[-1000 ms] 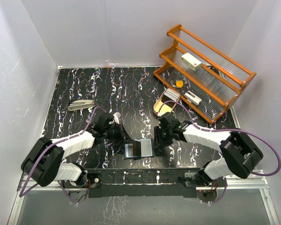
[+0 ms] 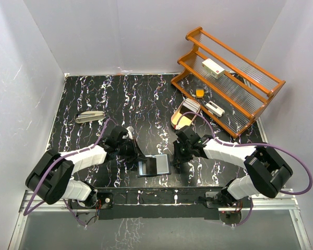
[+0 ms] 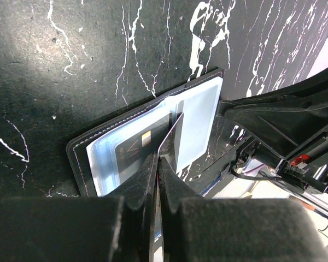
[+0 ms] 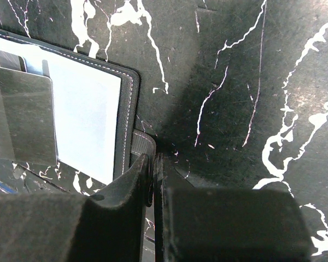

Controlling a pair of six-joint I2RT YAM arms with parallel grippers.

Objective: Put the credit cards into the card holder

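An open black card holder (image 2: pixel 139 175) lies flat near the table's front edge, with pale clear sleeves (image 3: pixel 199 117) inside. One sleeve contains a black card (image 3: pixel 132 153) with a gold chip. Over the holder's middle a thin dark card-like leaf (image 4: pixel 24 117) stands tilted; whether it is a loose card or a filled sleeve I cannot tell. My left gripper is shut at that leaf's edge, its fingertips meeting on it. At the holder's right side my right gripper is shut on the holder's short black tab (image 4: pixel 144 144).
An orange wooden rack (image 2: pixel 235 78) stands at the back right, with a white box (image 2: pixel 213 68) on it. A tan pouch (image 2: pixel 185 113) lies ahead of my right gripper, and a stapler-like object (image 2: pixel 89 116) at left. The back middle is clear.
Only slight motion shows: my left gripper has shifted a little to the left over the holder. The right arm and the holder look unmoved.
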